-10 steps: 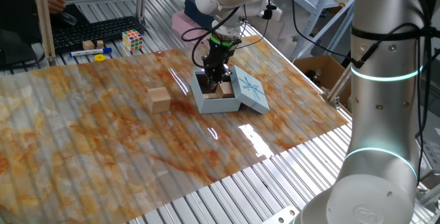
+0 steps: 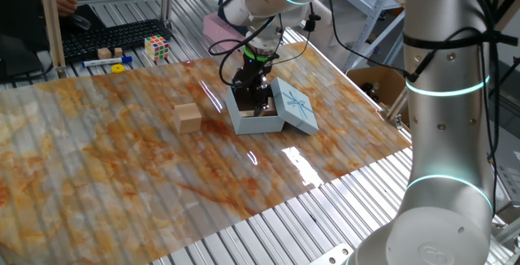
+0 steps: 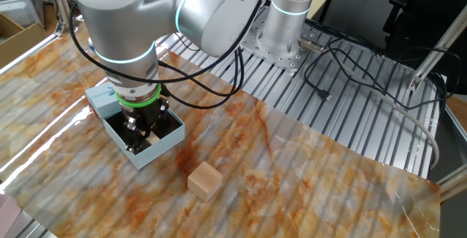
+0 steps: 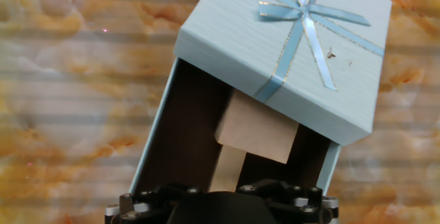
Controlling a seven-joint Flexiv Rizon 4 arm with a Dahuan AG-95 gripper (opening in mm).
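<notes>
The open light-blue box [image 2: 258,124] stands on the marbled sheet. Its lid [image 2: 296,106], tied with a ribbon bow, leans tilted against one side and covers part of the opening in the wrist view. Inside the box lie a pale wooden block [image 4: 258,128] and a narrow wooden strip [image 4: 227,169] below it. My gripper [image 3: 142,141] points down into the box, its tips around the rim's height or lower. Its fingertips are too dark and hidden to show whether the fingers are apart or hold anything. Another wooden cube [image 3: 205,182] sits outside the box.
A Rubik's cube [image 2: 157,48], a blue marker [image 2: 107,61], a yellow ring [image 2: 119,68] and a keyboard [image 2: 114,42] lie along the far edge. A pink box [image 2: 221,29] stands behind the blue box. The sheet's wide side beyond the loose cube is clear.
My gripper has come lower into the box, shifting slightly toward the lid side, and now hides more of the wood inside. Box, lid and outside cube have not moved.
</notes>
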